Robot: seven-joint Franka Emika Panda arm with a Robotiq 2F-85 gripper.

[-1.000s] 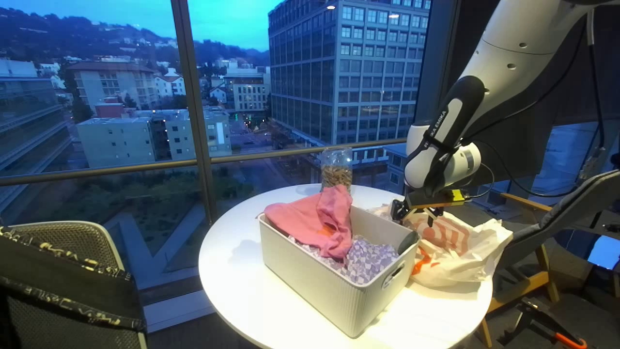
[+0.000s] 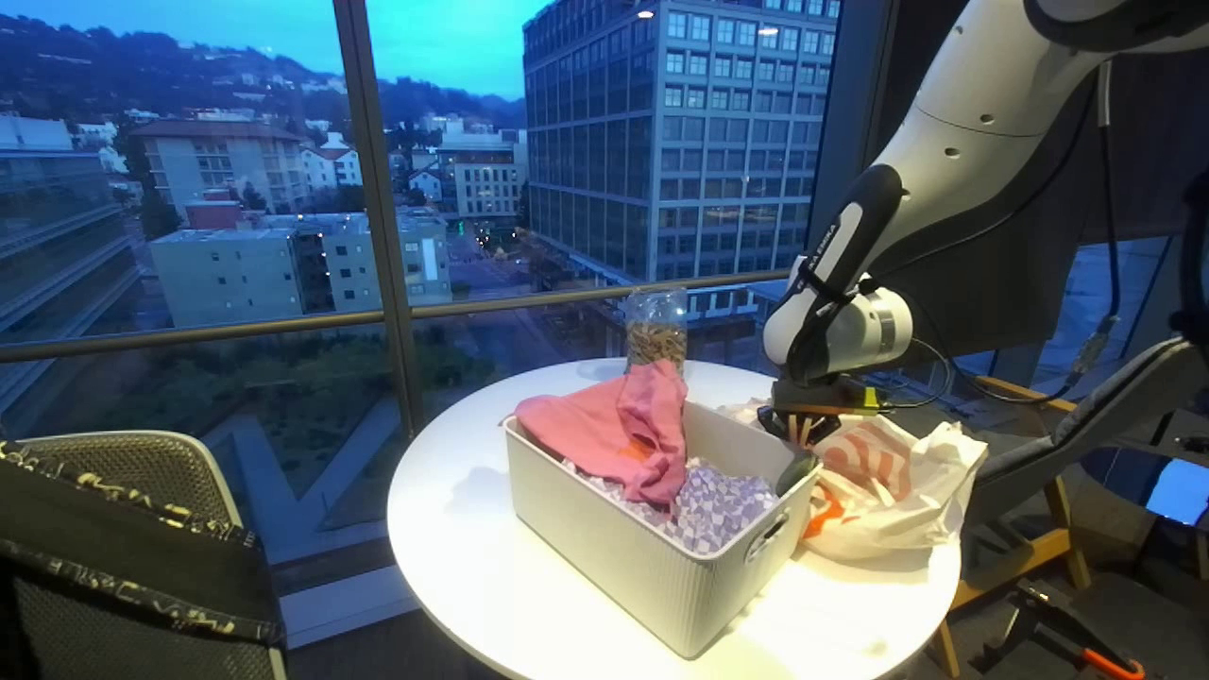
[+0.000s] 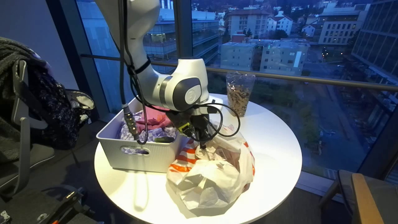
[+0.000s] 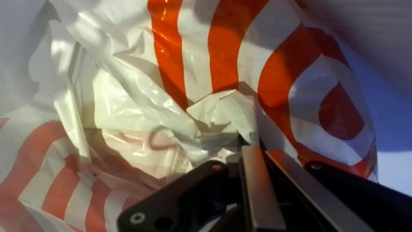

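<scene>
A white plastic bag with orange-red stripes (image 3: 209,183) lies crumpled on the table. My gripper (image 3: 202,145) points down into its upper part, close to the bin's side. In the wrist view the two fingers of the gripper are drawn together, and a raised white fold of the bag (image 4: 228,110) stands right at their tips. Whether a thin pinch of plastic is caught there cannot be made out. Clear packaging (image 4: 175,164) shows inside the bag, beside the fingers.
Close beside the bag stands a light grey bin (image 2: 612,555) with a pink cloth (image 2: 606,425), a purple-white patterned cloth (image 2: 725,504) and a dark item (image 3: 164,139). A clear pouch of brown pieces (image 3: 238,97) stands at the back. The round table (image 3: 276,149) is bare on its right.
The arm has shifted left and slightly lower in exterior view 1. Its fingers, spread apart before, are now together. The bag's right edge has moved slightly left.
</scene>
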